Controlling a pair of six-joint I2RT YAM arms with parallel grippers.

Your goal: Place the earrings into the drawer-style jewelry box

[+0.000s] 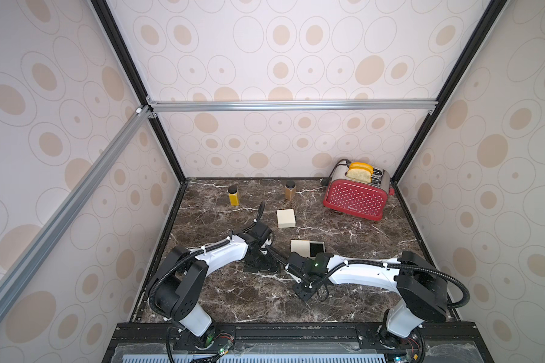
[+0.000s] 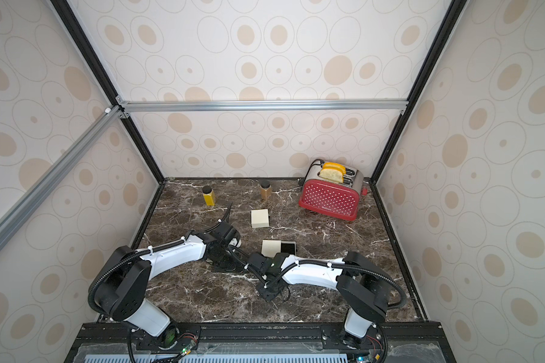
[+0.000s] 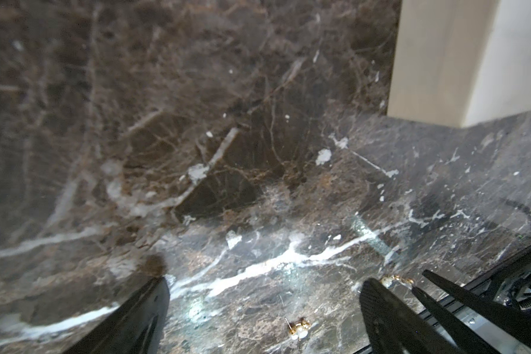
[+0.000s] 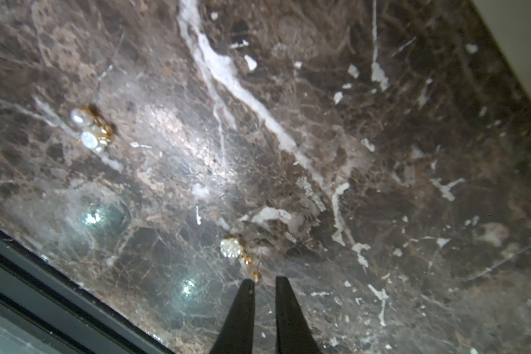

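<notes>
Two gold earrings with white stones lie apart on the marble table. One earring point(image 4: 91, 129) is at the left of the right wrist view; in the left wrist view the same earring point(image 3: 299, 329) shows between the spread fingers of my open left gripper. The other earring point(image 4: 237, 252) lies just ahead of my right gripper, whose narrow fingers are shut with nothing seen held. A cream jewelry box point(image 1: 299, 246) has its dark-lined drawer point(image 1: 316, 247) pulled out to the right, behind the right arm. Both grippers' tips are hard to see from above.
A second cream box point(image 1: 285, 218) stands farther back. Behind it are a yellow jar point(image 1: 233, 196) and a brown jar point(image 1: 290, 191), with a red toaster point(image 1: 357, 196) at the back right. Both forearms nearly meet at mid-table.
</notes>
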